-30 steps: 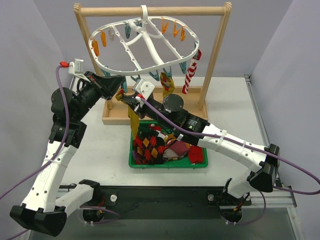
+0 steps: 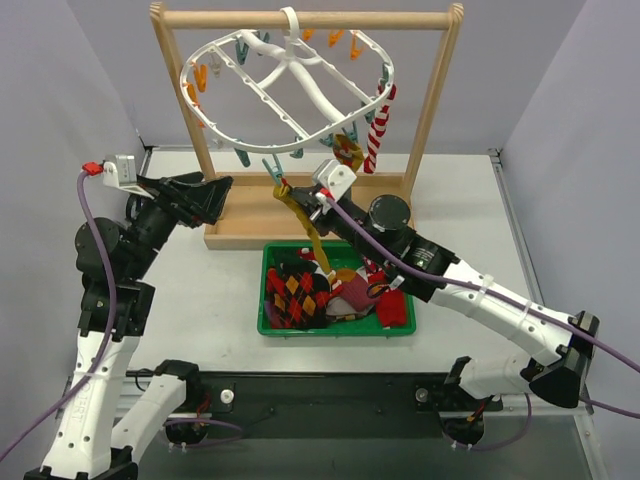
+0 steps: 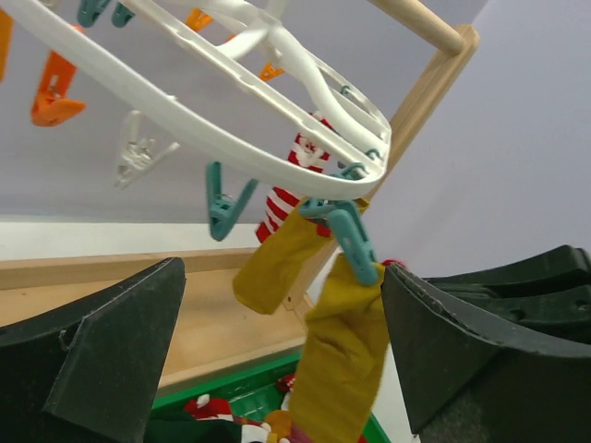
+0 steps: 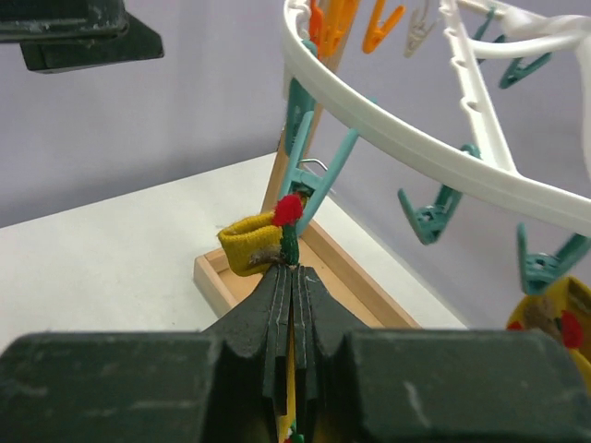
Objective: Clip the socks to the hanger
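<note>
A white oval hanger (image 2: 262, 148) with clips hangs from a wooden stand. A yellow sock (image 4: 249, 242) hangs at a teal clip (image 4: 319, 185), my right gripper shut on it just below the clip. In the top view my left gripper (image 2: 212, 197) stands open, left of that sock, nothing between its fingers. Another yellow sock (image 3: 268, 268) and a red-striped sock (image 2: 379, 130) hang farther right on the hanger.
A green bin (image 2: 262, 300) of mixed socks sits below on the white table, in front of a wooden tray (image 2: 240, 215). The stand's posts (image 2: 430, 100) flank the hanger; the table is clear at both sides.
My left gripper has drawn back to the left, away from the clip. My right gripper has moved rightward with the yellow sock.
</note>
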